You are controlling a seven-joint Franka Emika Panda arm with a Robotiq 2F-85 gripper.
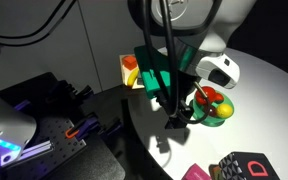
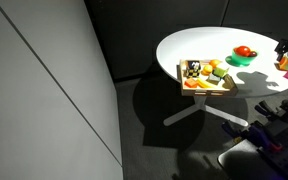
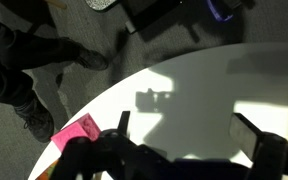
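My gripper stands open above the white round table (image 3: pixel 199 95), and the wrist view shows only bare tabletop between its fingers. In exterior view 1 the arm fills the middle, and the gripper (image 1: pixel 174 118) hangs low in front of a green bowl (image 1: pixel 216 121) holding red, orange and yellow pieces. A pink block (image 1: pixel 196 172) lies at the near table edge; it also shows at lower left in the wrist view (image 3: pixel 76 132). Beside it sits a dark box (image 1: pixel 246 166) with a red mark.
A shallow wooden box (image 2: pixel 208 77) with several colourful toy foods stands at the table's other side. A person's legs and shoes (image 3: pixel 39 118) are close to the table edge. Open tabletop lies around the bowl (image 2: pixel 242 55).
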